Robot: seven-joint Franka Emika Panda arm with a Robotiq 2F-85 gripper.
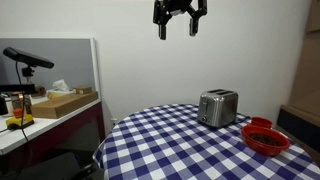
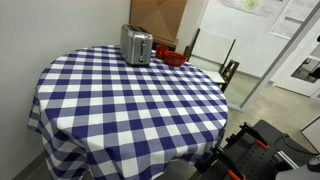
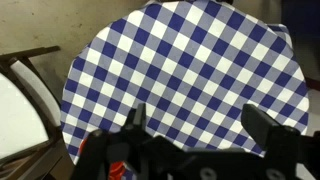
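Note:
High above the table, near the top of exterior view 1, my gripper (image 1: 178, 31) points down with its fingers open and nothing between them. From the wrist view, its dark fingers (image 3: 136, 120) are spread wide over the checked cloth. A silver toaster (image 1: 218, 107) stands upright on the table, below and to the right of the gripper. A red bowl (image 1: 265, 142) with dark contents sits at the right, with a smaller red container (image 1: 261, 122) behind it. In the wrist view, red (image 3: 113, 142) shows partly behind the left finger; the toaster cannot be made out there.
Blue-and-white checked cloth covers the table (image 2: 130, 100), whose middle and near side are clear. At the left, a side table (image 1: 50, 130) carries boxes and tools. A chair (image 2: 212, 50) stands beyond the red containers.

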